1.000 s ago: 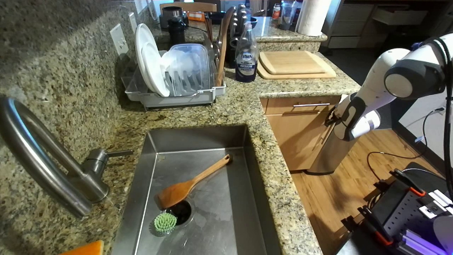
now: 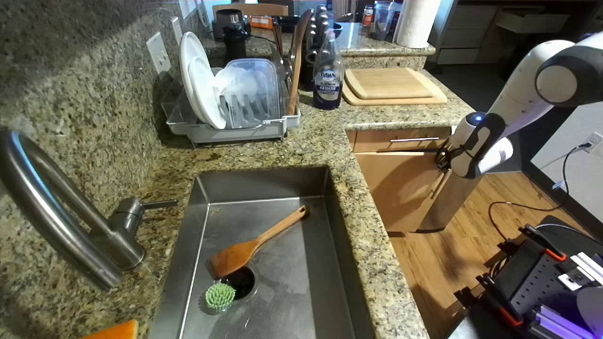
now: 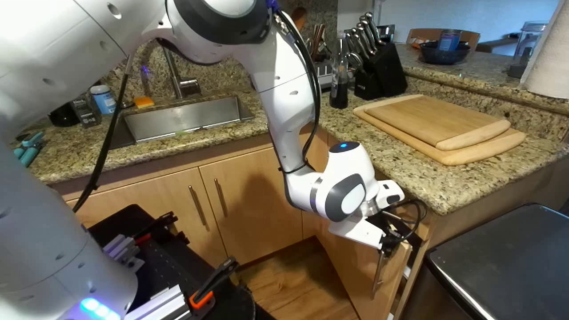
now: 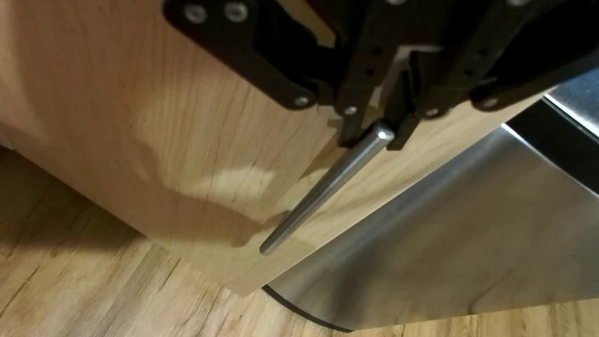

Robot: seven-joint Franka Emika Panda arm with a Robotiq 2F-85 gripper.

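Note:
Seen from the wrist, my gripper is shut around the upper end of a silver bar handle [image 4: 323, 194] on a light wooden cabinet door [image 4: 213, 129]. The handle's lower end stays free of the fingers. In exterior view 2 the door [image 3: 341, 266] stands a little ajar at its handle side, and the gripper [image 3: 390, 242] is by its top corner, under the counter edge. From exterior view 1, a dark gap shows along the top of the door [image 2: 393, 186]; the arm partly hides the gripper [image 2: 442, 160] there.
A steel trash bin [image 4: 438, 236] stands close beside the door's handle edge. Above are a closed drawer [image 2: 367, 142] and the counter with cutting boards [image 3: 442, 122]. Bare wood floor [image 3: 290, 277] lies in front of the door.
The cabinet door has swung outward from about flush to slightly ajar, with my gripper at its handle. My forearm has shifted to the right and upward in exterior view 1.

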